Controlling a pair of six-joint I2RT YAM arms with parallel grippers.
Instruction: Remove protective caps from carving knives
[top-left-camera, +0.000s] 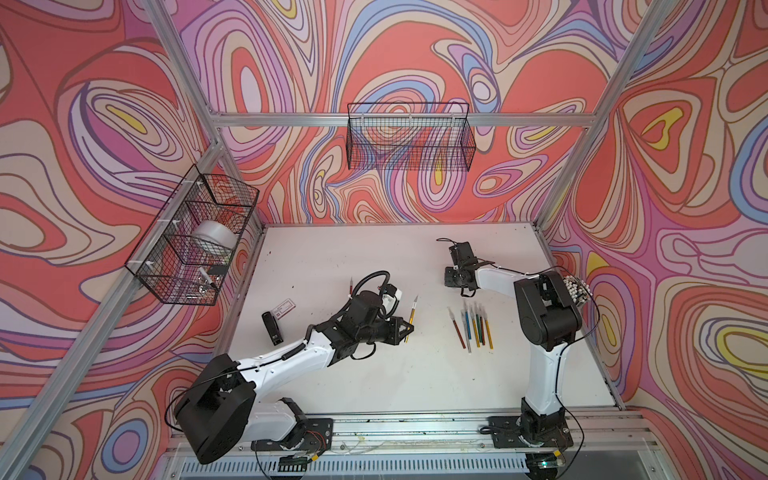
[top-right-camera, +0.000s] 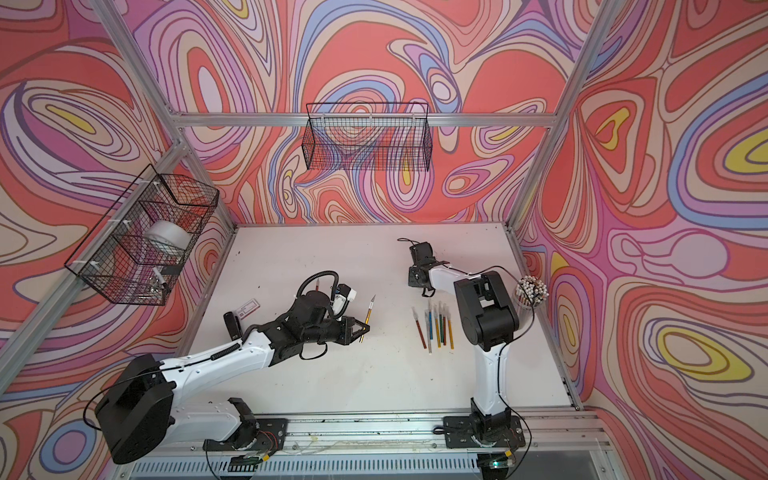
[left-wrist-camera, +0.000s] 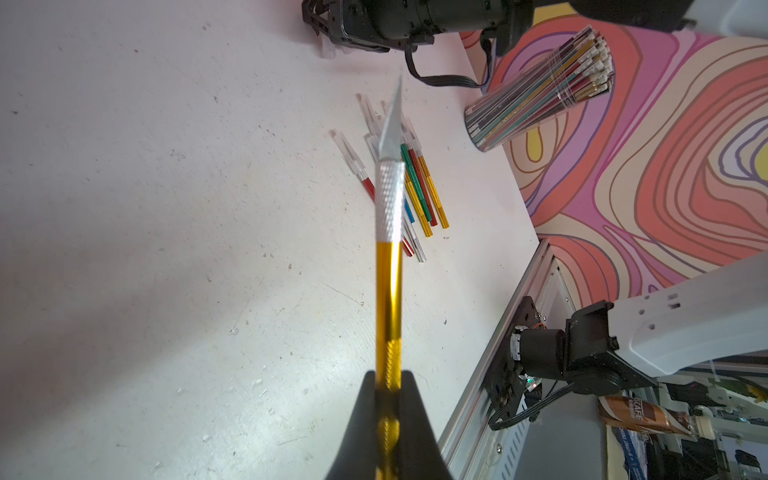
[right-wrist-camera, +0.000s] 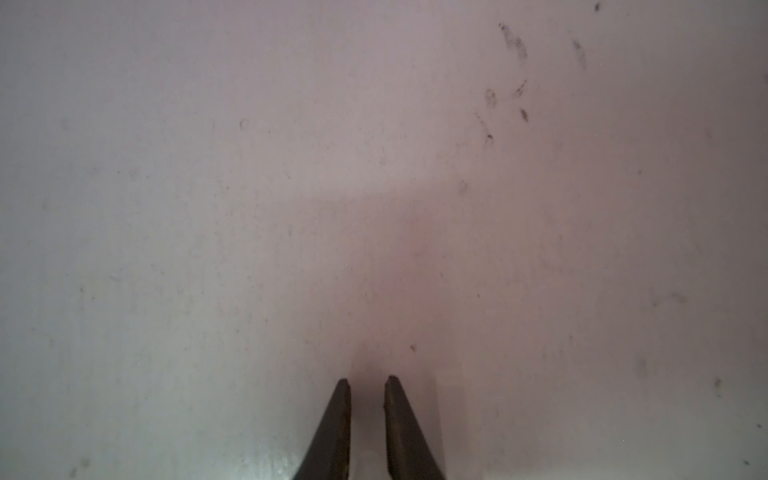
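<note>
A carving knife with a golden-yellow handle (left-wrist-camera: 389, 304) and a bare pointed blade stands up in the left wrist view. My left gripper is shut on the lower part of that handle, over the middle of the table. My right gripper is low over bare table at the back right, its fingertips apart; no knife shows between them. Beside it in the left wrist view is a small pale, see-through piece, too unclear to name. Several knives (top-left-camera: 477, 328) with clear caps lie side by side at the right, handles toward the front.
A clear cup of knives (left-wrist-camera: 544, 88) stands at the right edge. Left of my left arm lie a black object (top-left-camera: 272, 328) and a small labelled box (top-left-camera: 283, 308). A reddish knife (top-left-camera: 350, 283) partly shows behind that arm. The back and front middle are clear.
</note>
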